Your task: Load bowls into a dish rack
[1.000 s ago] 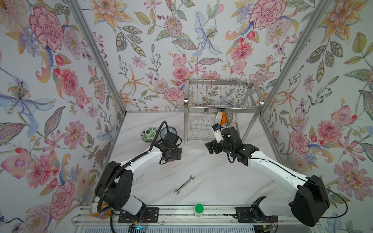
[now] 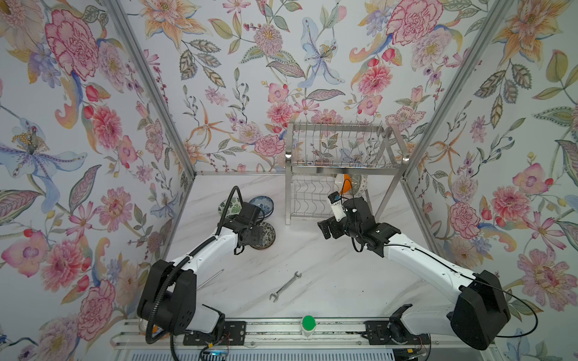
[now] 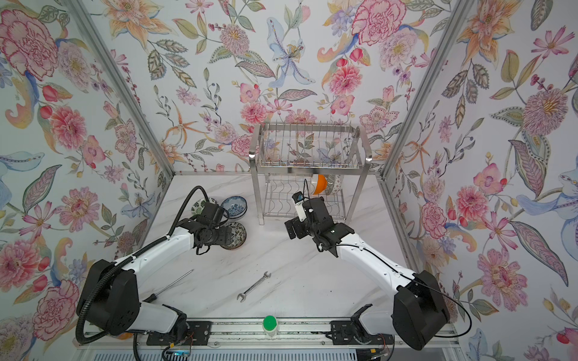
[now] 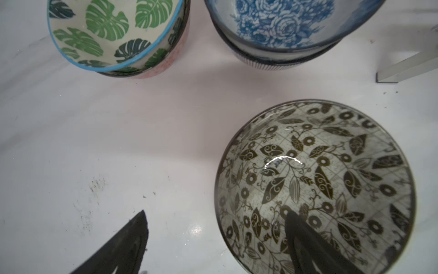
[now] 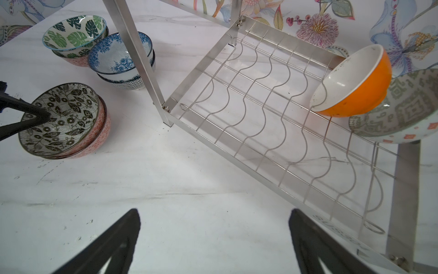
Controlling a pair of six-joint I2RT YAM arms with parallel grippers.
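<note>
A dark leaf-patterned bowl (image 4: pixel 319 169) sits nested on pink bowls (image 5: pixel 101 132) at the left of the table. My left gripper is open over its near-left rim. One finger (image 4: pixel 314 246) overlaps the bowl's inside from above and the other (image 4: pixel 123 246) is over the bare table; contact cannot be told. Behind stand a green-leaf bowl (image 5: pixel 75 34) and a blue floral bowl (image 5: pixel 118 54), each stacked on another. The metal dish rack (image 2: pixel 289 192) bears an orange bowl (image 5: pixel 365 86) and a patterned bowl (image 5: pixel 406 109) on its lower tier. My right gripper is open and empty in front of it.
A wrench (image 2: pixel 285 286) lies on the front middle of the table. A thin rod (image 3: pixel 174 285) lies by the left arm's base. The rack's left leg (image 5: pixel 143 68) stands close to the blue bowl. The table between the arms is otherwise clear.
The right arm and the rack's bowls have stayed still.
</note>
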